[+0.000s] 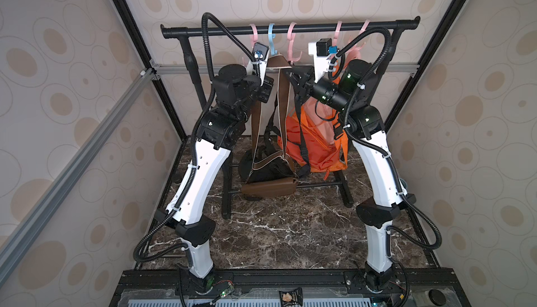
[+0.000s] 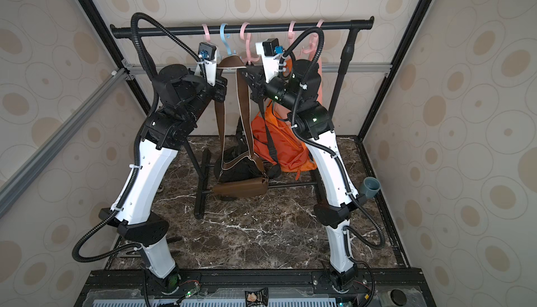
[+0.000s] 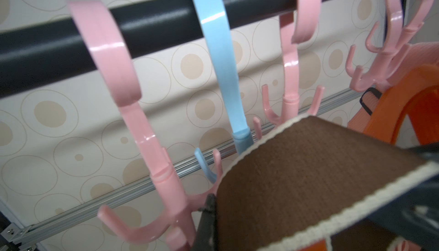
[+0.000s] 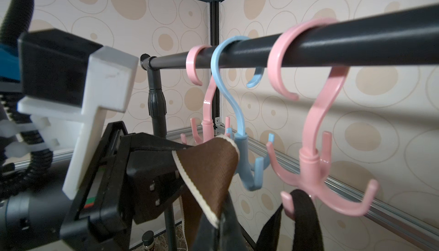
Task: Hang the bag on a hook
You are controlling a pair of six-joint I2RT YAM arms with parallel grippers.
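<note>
The brown bag hangs low in front of the rack, its flat body near the floor. Its wide strap, brown with white edging, spans both grippers in a raised loop. My left gripper is shut on the strap's left side; my right gripper is shut on its right side, the edge pinched between the fingertips. Close behind the loop hangs the blue hook, its lower prongs partly covered by the strap in the left wrist view. No strap lies visibly over a blue prong.
Pink hooks flank the blue one on the black rail. A black strap hangs from the pink hook on the right. An orange bag and a dark bag hang behind.
</note>
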